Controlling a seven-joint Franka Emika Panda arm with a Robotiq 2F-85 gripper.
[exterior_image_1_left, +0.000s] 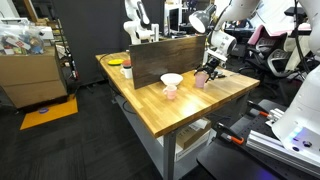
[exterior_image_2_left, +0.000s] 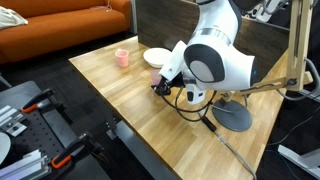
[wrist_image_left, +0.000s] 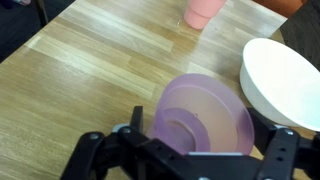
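Note:
A translucent pinkish-purple cup (wrist_image_left: 190, 95) stands on the wooden table, its open mouth facing the wrist camera. Close behind it in the first exterior view, my gripper (exterior_image_1_left: 207, 73) hangs low. The wrist view has the black fingers of the gripper spread on either side of the cup, which lies between them; whether they touch it cannot be made out. In the second exterior view the arm covers much of the cup (exterior_image_2_left: 156, 76). A smaller pink cup (exterior_image_2_left: 122, 57) and a white bowl (wrist_image_left: 283, 78) stand on the table apart from the gripper.
A dark upright panel (exterior_image_1_left: 165, 59) runs along the back of the table. Near its left end stands a white container (exterior_image_1_left: 127, 70). Bare wood (exterior_image_2_left: 105, 75) shows between the pink cup and the arm, and the front table edge is clear.

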